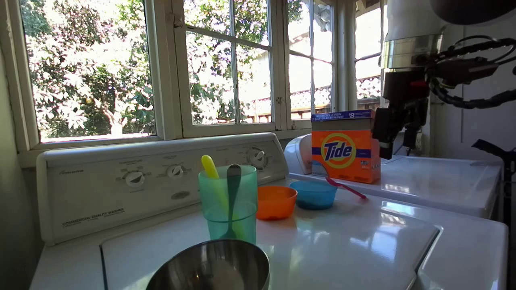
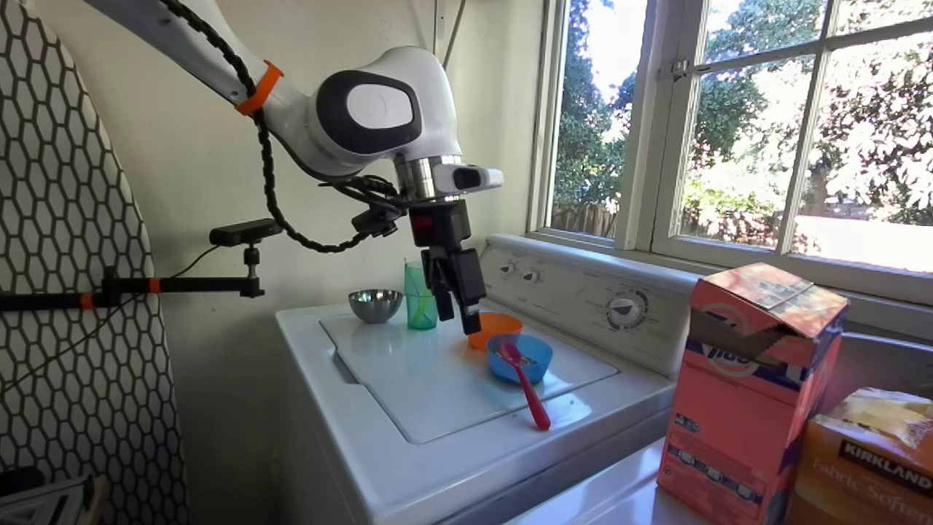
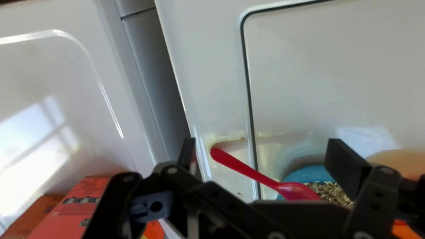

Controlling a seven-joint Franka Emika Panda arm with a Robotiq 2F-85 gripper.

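Note:
My gripper (image 2: 460,319) hangs open above the washer lid, with nothing between its fingers. In the wrist view, its fingers (image 3: 345,165) stand wide apart on either side of a red spoon (image 3: 247,170). The spoon's bowl end rests in a blue bowl (image 2: 531,368) holding seed-like pieces, and its handle extends over the rim. Beside that sits an orange bowl (image 1: 276,203). A green translucent cup (image 1: 205,205) stands upright with a yellow-green utensil (image 1: 209,166) and a dark-looking spoon (image 1: 233,181) in it. Near it is a metal bowl (image 1: 208,270).
The Tide box (image 1: 346,150) stands on the neighbouring white machine, with a Kirkland box (image 2: 866,464) next to it. A control panel (image 1: 159,183) rises along the washer's back. Much of the front lid (image 2: 385,376) is clear.

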